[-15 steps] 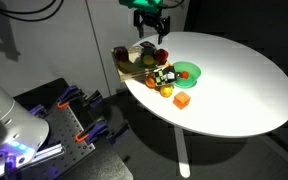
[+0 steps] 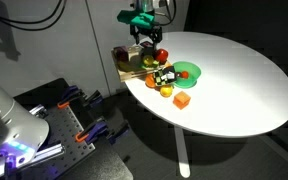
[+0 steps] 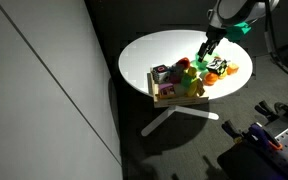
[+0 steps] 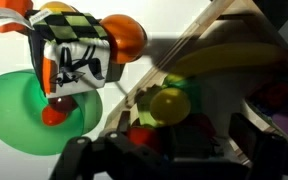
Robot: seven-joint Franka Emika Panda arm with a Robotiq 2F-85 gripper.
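My gripper stands open, its fingers [image 4: 76, 152] dark in the wrist view. Between and just beyond them lies a round yellow fruit [image 4: 170, 106], inside a wooden box [image 4: 206, 22]. A long yellow banana-like item [image 4: 224, 58] shares that box, with red and dark items near it. In exterior view 1 the gripper [image 2: 147, 40] hovers over the box [image 2: 124, 75] at the table's left edge. Nothing shows gripped; contact with the contents cannot be told.
Beside the box sit a black-and-white checkered carton [image 4: 79, 48], an orange fruit [image 4: 124, 38] and a green bowl [image 4: 9, 110] holding red fruit. An orange block [image 2: 182, 100] lies near the table's front edge. The table's right side [image 2: 244, 85] is clear.
In exterior view 1 my gripper has come down and shifted left, closer to the box. The things on the table look unmoved.
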